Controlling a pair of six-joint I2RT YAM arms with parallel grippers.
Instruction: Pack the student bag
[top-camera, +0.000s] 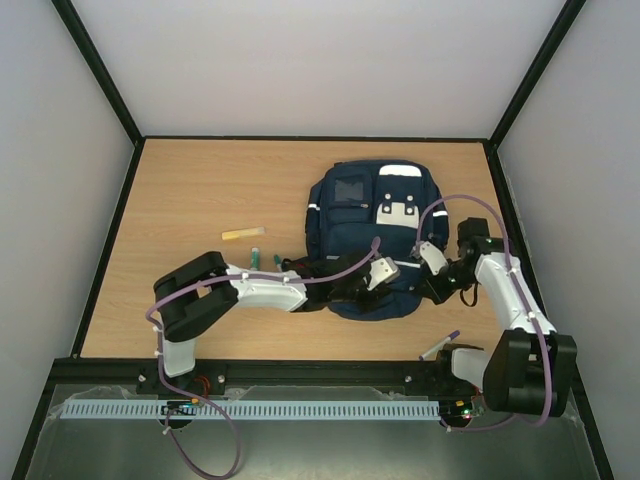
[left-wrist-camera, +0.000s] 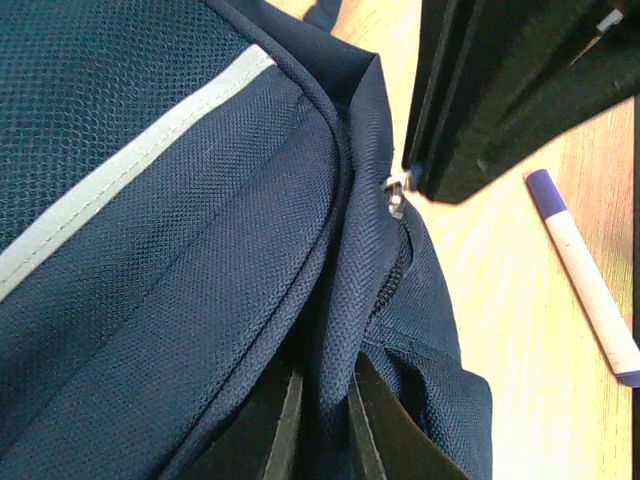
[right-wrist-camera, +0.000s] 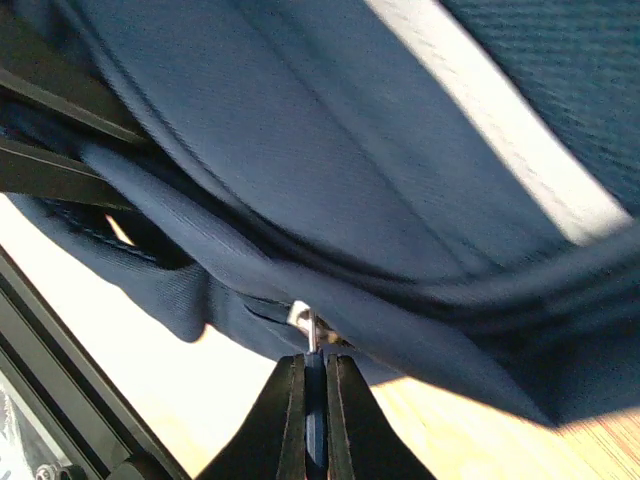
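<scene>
The navy backpack (top-camera: 362, 235) lies on its back with white trim. My left gripper is shut on the navy fabric edge (left-wrist-camera: 340, 320) beside the zipper opening at the bag's lower part. My right gripper is shut on the zipper pull (right-wrist-camera: 312, 330), a small metal slider with a dark blue tab. In the left wrist view, the same slider (left-wrist-camera: 395, 198) sits at the end of a short stretch of zipper teeth (left-wrist-camera: 388, 288). From above, both grippers stand close together over the bag's lower pocket, and their tips are mostly hidden.
A white marker with purple ends (top-camera: 440, 345) lies near the table's front edge, beside the right arm. At left on the wood are a yellow stick-like item (top-camera: 243, 233) and a green item (top-camera: 255, 258). The table's back left is clear.
</scene>
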